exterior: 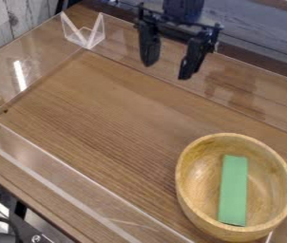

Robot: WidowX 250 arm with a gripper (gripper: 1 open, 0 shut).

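Note:
My dark gripper [172, 46] hangs over the back middle of the wooden table, its fingers pointing down with nothing visible between them; how far open it is I cannot make out. A tan round bowl [197, 176] sits at the front right, holding a green rectangular block [231, 190] that lies flat inside it.
The wooden tabletop [95, 123] is clear across the middle and left. Clear plastic pieces [86, 28] stand at the back left corner and along the left edge. A black cable lies off the table at the lower left.

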